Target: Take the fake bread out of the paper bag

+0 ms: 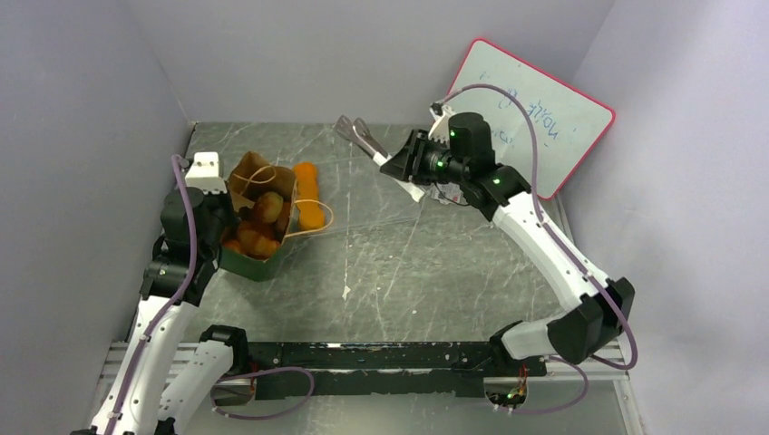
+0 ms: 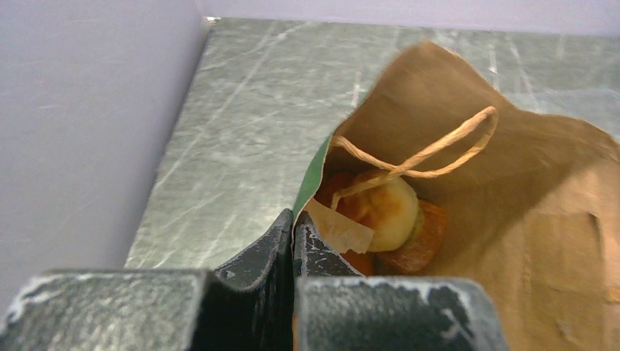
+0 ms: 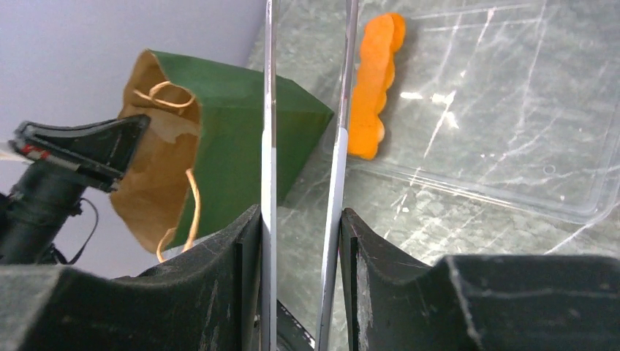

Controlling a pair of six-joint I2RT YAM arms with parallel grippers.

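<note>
The paper bag [image 1: 258, 261], green outside and brown inside, stands at the left with several fake bread pieces [image 1: 267, 207] in it, also seen in the left wrist view as a round bun [image 2: 382, 210]. My left gripper is shut on the bag's rim. My right gripper is raised right of the bag, holding tongs [image 1: 360, 138] whose two long arms point toward the back left; no bread shows between their tips in the top view.
An orange piece [image 3: 371, 80] lies right of the bag in a clear plastic tray [image 3: 512, 110], at its left end. A whiteboard [image 1: 530, 109] leans at the back right. Grey walls close in on the sides; the middle front is clear.
</note>
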